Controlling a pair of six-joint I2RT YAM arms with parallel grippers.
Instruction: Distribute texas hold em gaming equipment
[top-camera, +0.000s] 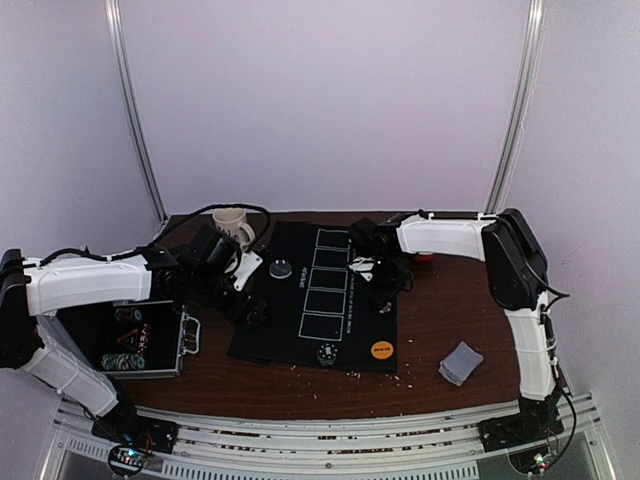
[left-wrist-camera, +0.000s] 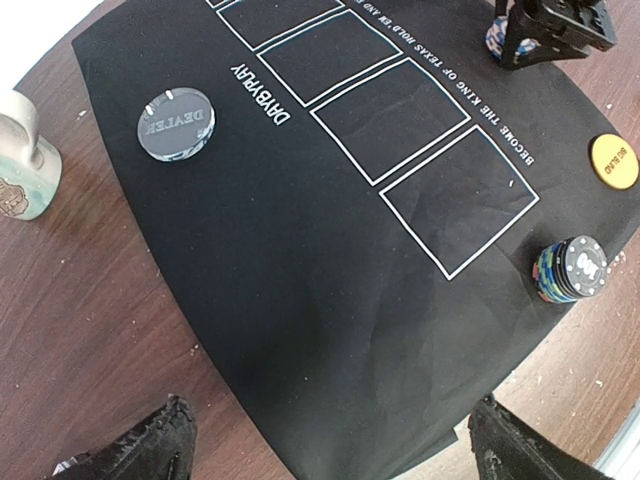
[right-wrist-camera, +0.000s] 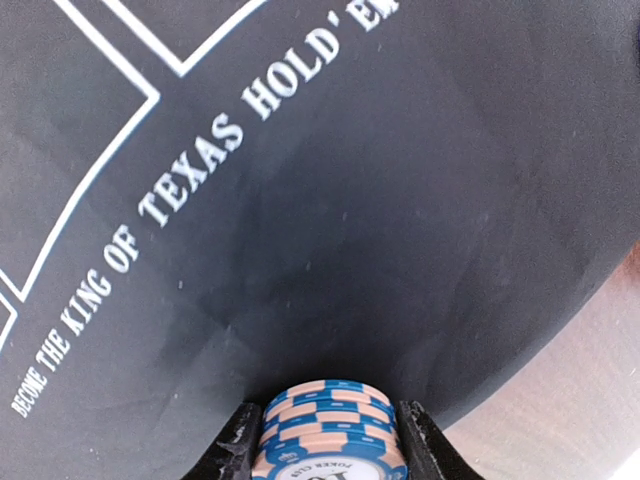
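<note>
A black mat (left-wrist-camera: 300, 300) printed with card boxes lies on the table. On it are a clear dealer button (left-wrist-camera: 176, 124), a yellow big blind button (left-wrist-camera: 614, 161) and a stack of black-topped chips (left-wrist-camera: 569, 269). My right gripper (top-camera: 375, 290) is shut on a blue-and-white chip stack (right-wrist-camera: 330, 450), low over the mat's right part below the printed lettering. My left gripper stands open above the mat's near-left corner, nothing visible between its fingers. An open case (top-camera: 175, 365) with chips sits at the left; a card deck (top-camera: 460, 363) lies right of the mat.
A mug (top-camera: 232, 222) stands at the back left beside the mat. A red object (top-camera: 423, 257) is partly hidden behind the right arm. Bare table (top-camera: 460, 310) is clear at the right of the mat except for the card deck and the red object.
</note>
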